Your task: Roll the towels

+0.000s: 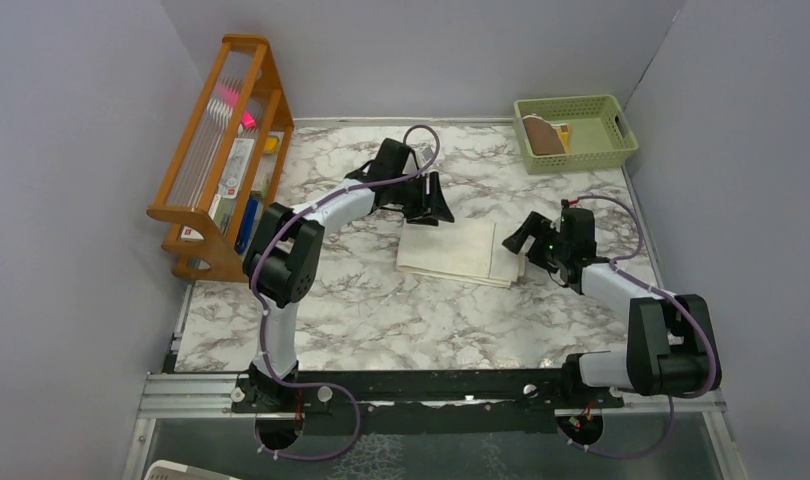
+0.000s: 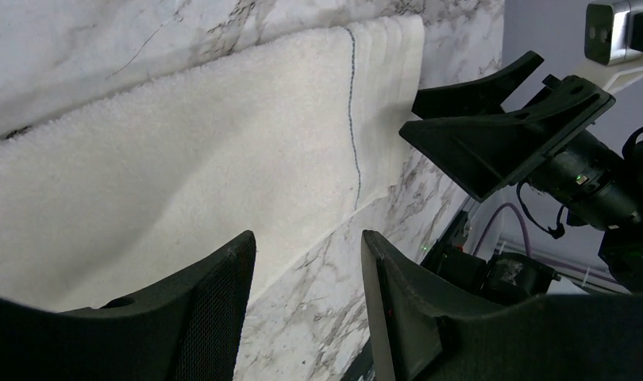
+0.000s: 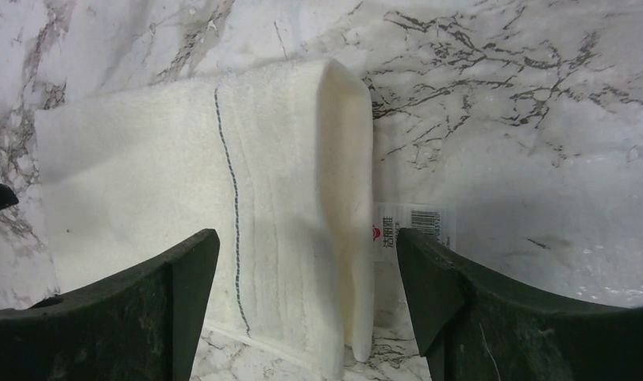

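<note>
A folded cream towel [image 1: 446,250] with a stitched line near its right end lies flat on the marble table, as also seen in the left wrist view [image 2: 167,159]. Its right end shows a folded edge and a small label beside it in the right wrist view [image 3: 279,198]. My left gripper [image 1: 429,215] is above the towel's upper part, open and empty. My right gripper [image 1: 517,238] is just over the towel's right end, fingers apart, with nothing held.
A green basket [image 1: 616,150] with items stands at the back right. A wooden rack [image 1: 206,225] stands along the left side. The front of the table [image 1: 401,330] is clear.
</note>
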